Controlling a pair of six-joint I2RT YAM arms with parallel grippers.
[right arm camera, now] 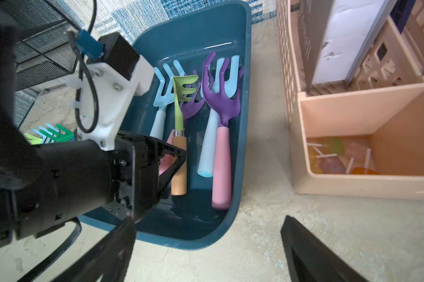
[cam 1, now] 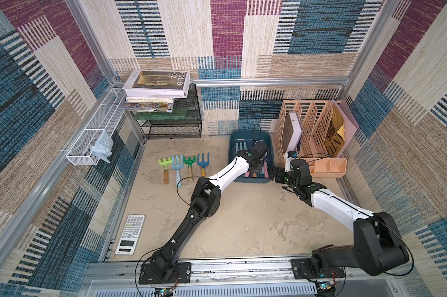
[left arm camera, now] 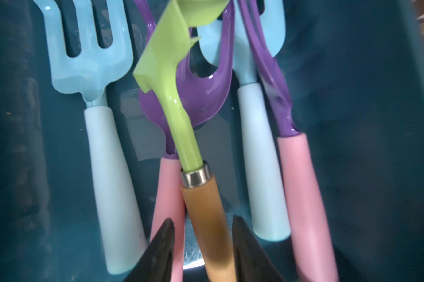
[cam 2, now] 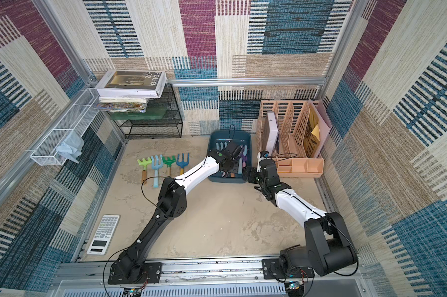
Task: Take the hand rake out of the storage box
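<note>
The dark teal storage box (right arm camera: 244,75) holds several hand rakes. On top lies a light-green rake (left arm camera: 181,119) with a wooden handle (left arm camera: 204,211), over purple rakes with pink handles and beside light-blue ones. My left gripper is over the box, part open, its fingertips close around the wooden handle from above; whether they touch it is unclear. My right gripper stands open just right of the box, nothing between its fingers.
A peach file organiser (cam 1: 322,168) stands right of the box. Several rakes (cam 1: 177,168) lie on the table to the left. A wire shelf with books stands behind them; a calculator (cam 1: 130,234) lies front left. The front middle is clear.
</note>
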